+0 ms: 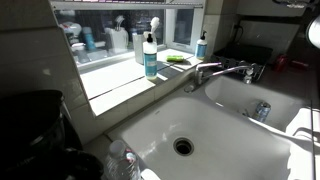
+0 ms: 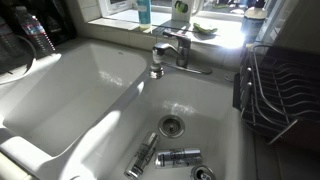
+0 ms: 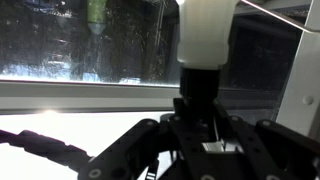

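Observation:
My gripper fills the lower part of the wrist view, its black fingers closed together around the dark lower end of a white object point(image 3: 205, 35). That object stands upright from the fingers and runs out of the top of the frame, so its full shape is hidden. Behind it are a window pane point(image 3: 55, 50) and a pale frame. Neither exterior view shows the fingers; a white rounded part point(image 1: 315, 32), which I cannot identify, enters at the right edge of exterior view 1.
In exterior view 2, one sink basin holds cans point(image 2: 178, 157); the other basin point(image 2: 75, 85) looks empty. A faucet point(image 2: 180, 50) rises behind them. A soap bottle point(image 1: 150, 58) and green item point(image 1: 176, 59) occupy the sill. A dish rack point(image 2: 285, 95) stands right.

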